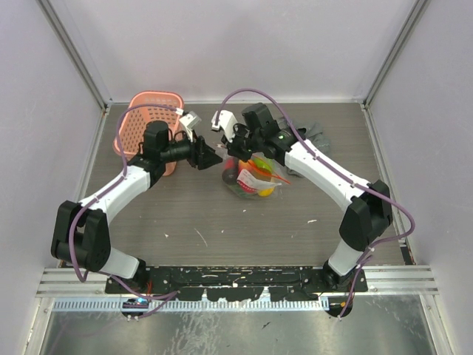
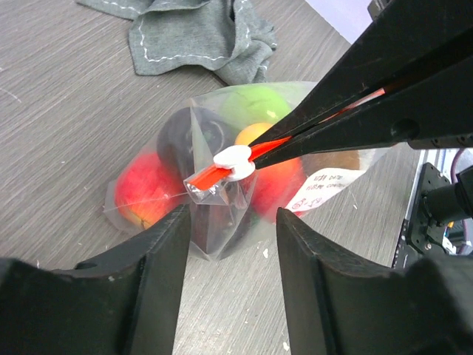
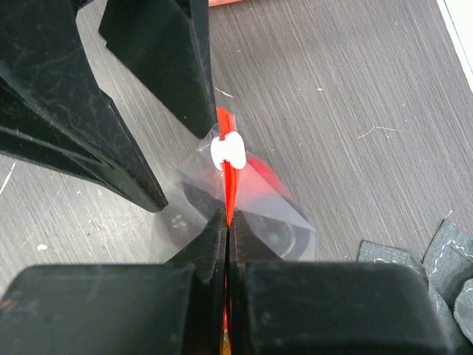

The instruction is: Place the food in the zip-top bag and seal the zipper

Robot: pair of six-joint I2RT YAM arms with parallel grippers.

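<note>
The clear zip bag lies mid-table, holding fruit and vegetables: red, dark, green, orange and yellow pieces. Its red zipper with white slider runs into my right gripper, shut on it from the right side. My left gripper stands part open at the bag's corner near the slider, with nothing clearly between its fingers; in the left wrist view its fingers flank the zipper end.
A pink basket sits at the back left, close to the left arm. Grey cloth lies behind the bag to the right. The front of the table is clear.
</note>
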